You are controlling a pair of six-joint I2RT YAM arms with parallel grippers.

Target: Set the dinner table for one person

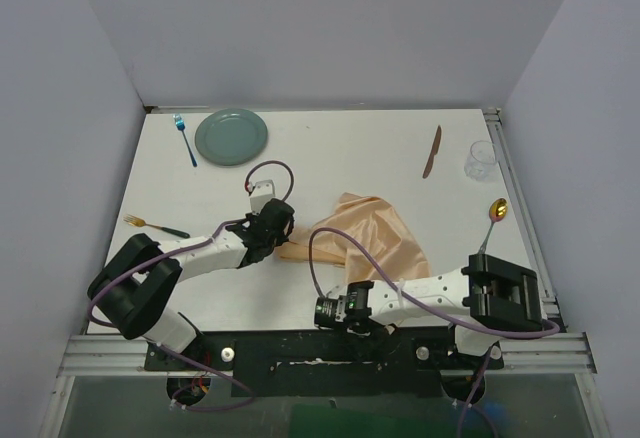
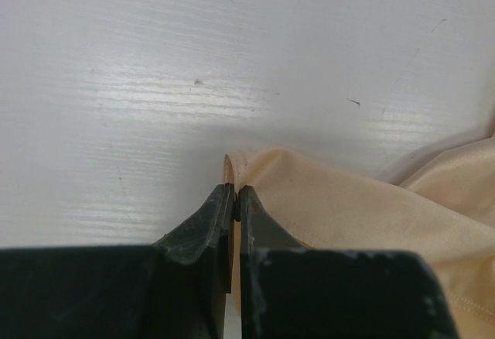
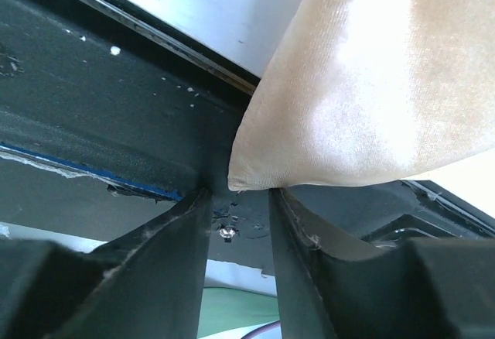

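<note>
A peach cloth (image 1: 378, 233) lies rumpled across the middle of the white table. My left gripper is shut on one corner of it, with the fabric pinched between its fingertips. Another end of the cloth (image 3: 340, 122) reaches past the table's front edge. There my right gripper stands part open, its fingertips on either side of the cloth's tip; whether they touch it I cannot tell. A teal plate (image 1: 231, 137) is at the back left, a clear glass (image 1: 480, 161) at the right. The right arm hides part of the cloth in the top view.
A blue fork (image 1: 186, 140) lies left of the plate, another fork (image 1: 156, 226) farther forward at the left. A knife (image 1: 432, 152) and a gold-bowled spoon (image 1: 495, 215) are on the right side. Bare table lies between plate and knife.
</note>
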